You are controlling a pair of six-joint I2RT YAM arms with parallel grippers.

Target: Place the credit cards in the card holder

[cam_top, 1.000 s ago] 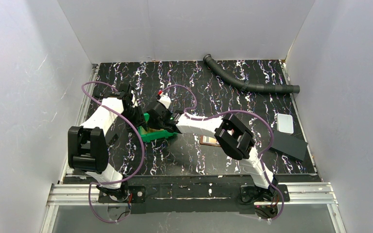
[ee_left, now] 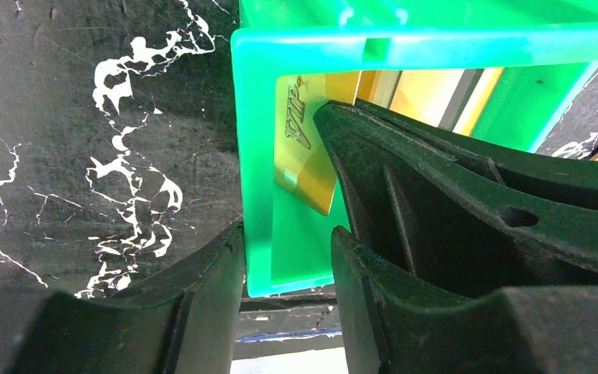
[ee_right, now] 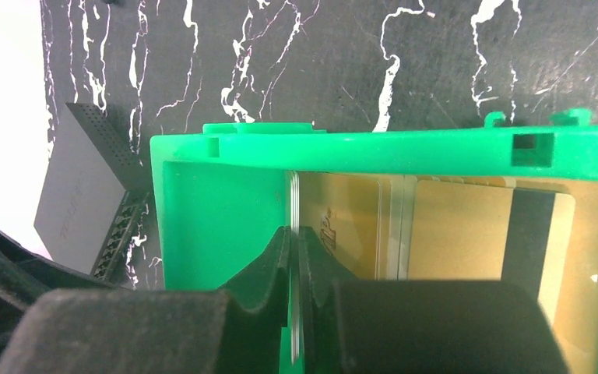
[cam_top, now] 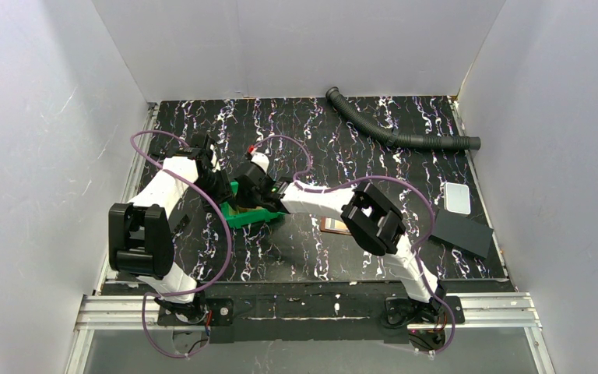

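The green card holder (cam_top: pixel 253 219) lies at the left of the table, between both arms. Several gold cards (ee_right: pixel 459 226) stand inside it, toward the right in the right wrist view. One thin card, seen edge-on, is pinched by my right gripper and is inside the holder, left of the others; its gold face (ee_left: pixel 304 132) shows in the left wrist view. My left gripper straddles the holder's end wall (ee_left: pixel 258 171), one finger outside and one inside, with a gap on the inner side. The right fingers partly cover the cards.
A small brown-edged item (cam_top: pixel 333 225) lies under the right forearm. A black hose (cam_top: pixel 393 139) crosses the back right; a white tray (cam_top: pixel 457 199) and a dark flat panel (cam_top: pixel 461 234) lie at the right. The back middle of the table is clear.
My right gripper has shifted very slightly in the top view. The left arm and the holder look unmoved.
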